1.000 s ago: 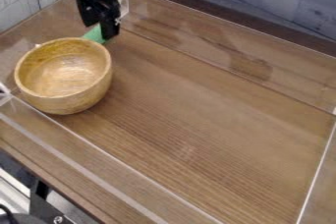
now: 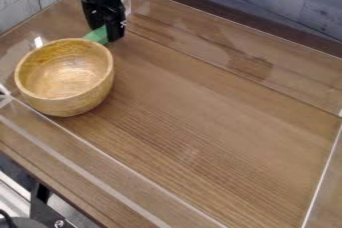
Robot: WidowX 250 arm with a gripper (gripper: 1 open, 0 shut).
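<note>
My black gripper (image 2: 104, 22) reaches down from the top left over a small green object (image 2: 98, 35), which lies just behind the large tan bowl (image 2: 64, 100). The fingertips are at or very near the green object, partly hiding it. The fingers appear apart, though they are small and dark in this view.
The wooden surface (image 2: 214, 122) is clear across the middle and right. Raised edges border it at the left, back and right. The bowl takes up the left side, close to the green object.
My gripper has moved slightly to the right and still covers part of the green object. The bowl has not visibly moved.
</note>
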